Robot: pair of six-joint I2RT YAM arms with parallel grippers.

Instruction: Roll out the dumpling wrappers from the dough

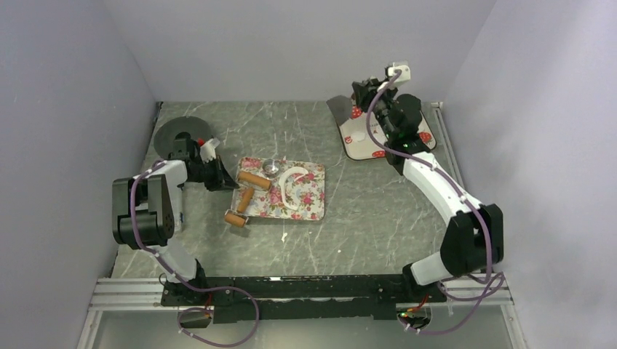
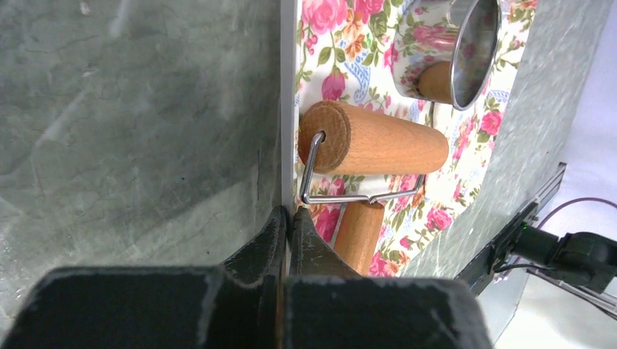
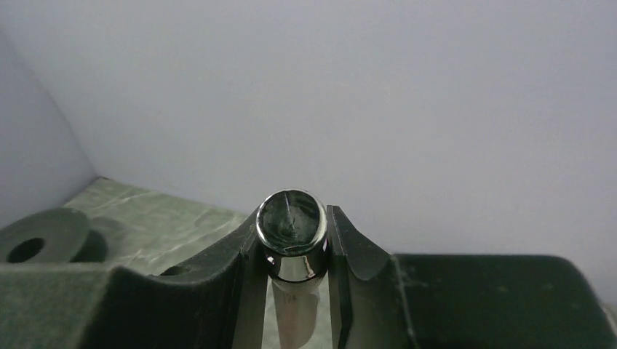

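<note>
A floral board (image 1: pixel 309 207) lies on the table with a curved white strip of dough (image 1: pixel 284 190) on it. At its left edge my left gripper (image 1: pixel 235 186) is shut, and in the left wrist view the board's thin rim (image 2: pixel 289 145) runs between the fingertips. A wooden roller (image 2: pixel 385 142) with a wire frame rests near that edge. High at the back right, my right gripper is shut on the metal-ended handle (image 3: pixel 292 227) of what looks like a cleaver. A grey blade-like shape (image 1: pixel 339 109) shows beside it in the top view.
A metal cup (image 1: pixel 271 168) stands on the floral board, and a wooden roller end (image 1: pixel 235 219) juts past its corner. A strawberry-patterned board (image 1: pixel 358 149) lies under the right arm. The dark round disc (image 1: pixel 169 132) is at back left. Front-centre table is mostly clear.
</note>
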